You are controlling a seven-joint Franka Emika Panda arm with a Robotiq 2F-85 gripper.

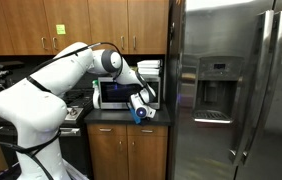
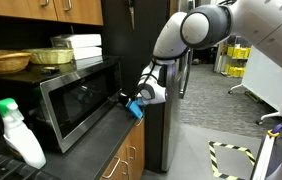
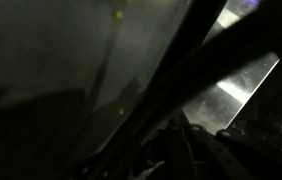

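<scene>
Low over the dark counter (image 1: 101,116), at the front right of the microwave (image 1: 114,94), my gripper (image 1: 137,117) hangs at the end of the white arm, with blue on its side. Exterior view 2 puts the wrist beside the far right end of the microwave (image 2: 86,104). The microwave door looks closed. Very dark, the wrist view is mostly filled by a black shape crossing a dull surface. My gripper is shut, with no object visible between its fingers; the fingertips are hard to make out.
A yellow-green basket (image 2: 75,42) and a brown bowl (image 2: 5,62) sit on top of the microwave. A white bottle with a green cap (image 2: 19,132) stands near the stove. The steel fridge (image 1: 216,100) rises to the right. Part of the front counter is clear.
</scene>
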